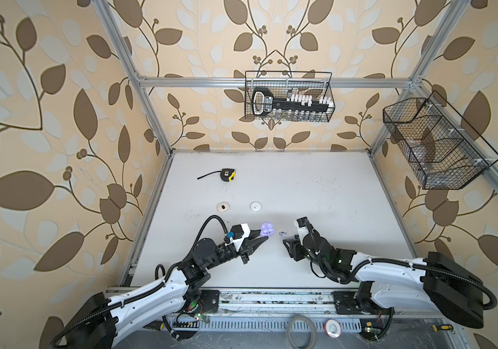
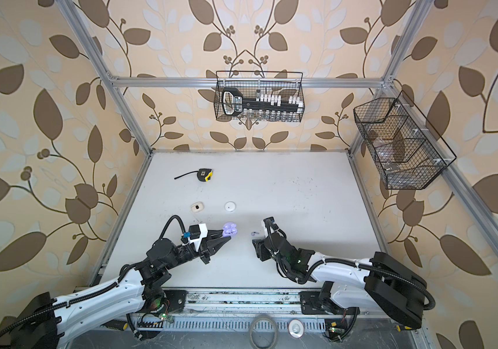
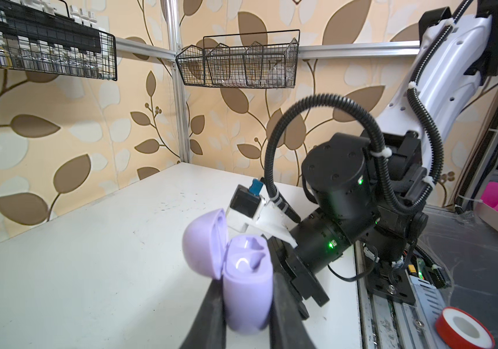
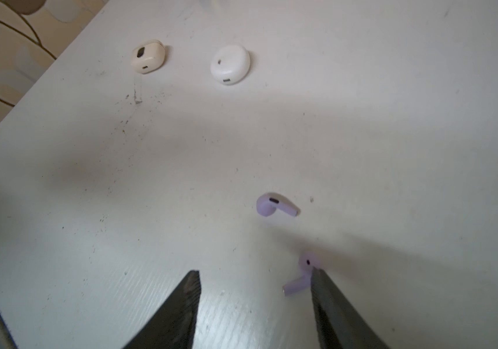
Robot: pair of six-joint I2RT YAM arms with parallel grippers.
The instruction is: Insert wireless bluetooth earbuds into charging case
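A lilac charging case [image 3: 247,290], lid swung up, is clamped upright in my left gripper, which is shut on it above the table. Its earbud wells look empty in the left wrist view. Two lilac earbuds lie on the white table in the right wrist view. The farther earbud [image 4: 274,204] lies clear of the fingers. The nearer earbud [image 4: 299,283] is partly covered by the right-hand finger [image 4: 333,308]. My right gripper stands open over the table, nothing held between its fingers.
A cream case [image 4: 148,56] and a round white case [image 4: 230,64] lie farther back. A black and yellow tape measure [image 1: 228,174] rests at the back left. Wire baskets [image 1: 288,99] hang above the table. The right half of the table is bare.
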